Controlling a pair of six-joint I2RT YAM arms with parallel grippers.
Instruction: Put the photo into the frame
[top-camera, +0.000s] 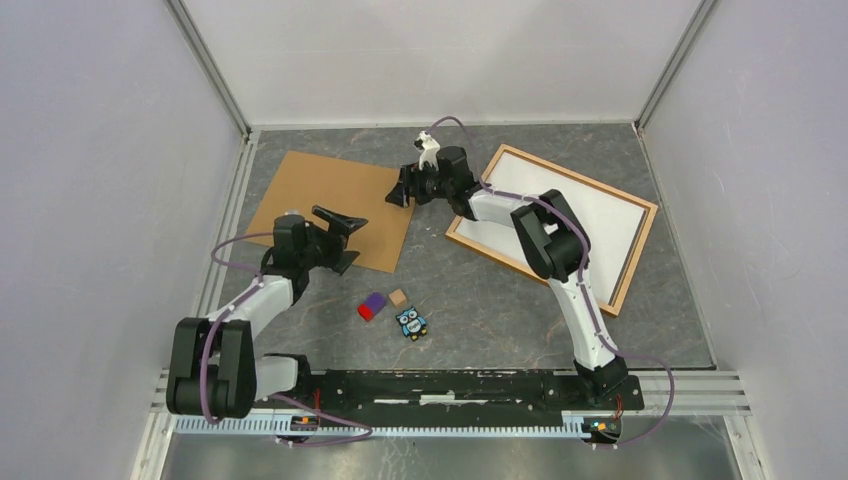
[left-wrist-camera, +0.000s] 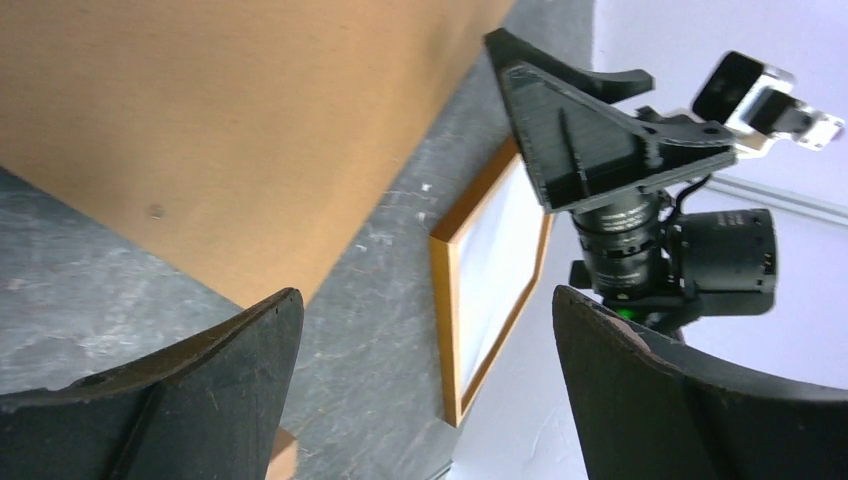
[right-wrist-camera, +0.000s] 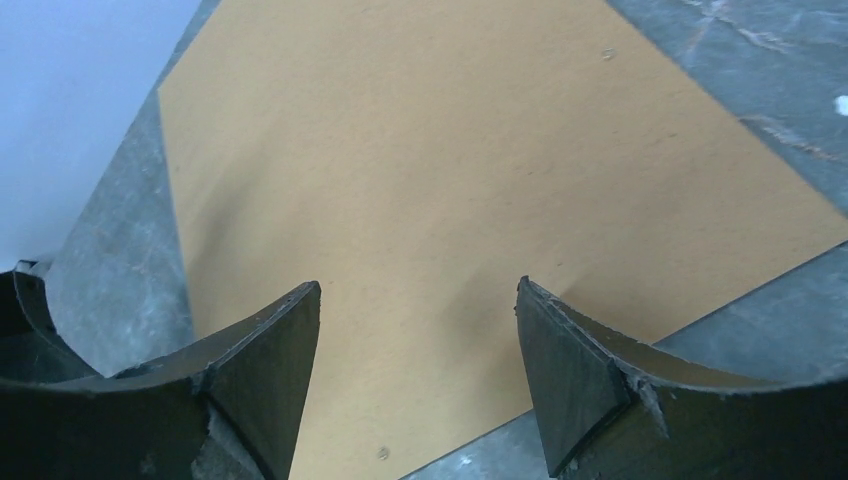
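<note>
The brown board, seemingly the photo's back, lies flat on the grey floor at the left. The wooden frame with a white inside stands tilted in plan at the right, under my right arm. My left gripper hangs open over the board's near part; in the left wrist view its fingers are wide apart with nothing between. My right gripper is over the board's far right corner. In the right wrist view its fingers stand apart above the board; whether it holds anything does not show.
A red-purple block, a small wooden cube and a blue owl figure lie near front centre. Floor at front right is clear. Walls border the left, back and right.
</note>
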